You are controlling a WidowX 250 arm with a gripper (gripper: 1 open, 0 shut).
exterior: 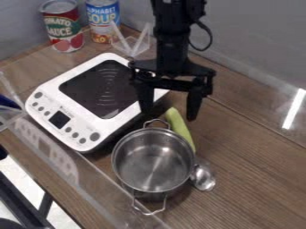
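Observation:
My black gripper [169, 105] is open, its fingers spread above the back of a steel pot [153, 164] and beside the right edge of a white induction cooker [66, 116]. A yellow-green elongated item [182, 131], possibly a banana or handle, lies just behind the pot, below the gripper. A steel ladle or spoon [203, 178] lies at the pot's right.
A tomato sauce can [63, 29] and an alphabet soup can [103, 20] stand at the back left. Bare wooden counter [257, 170] is free on the right. A wall runs behind.

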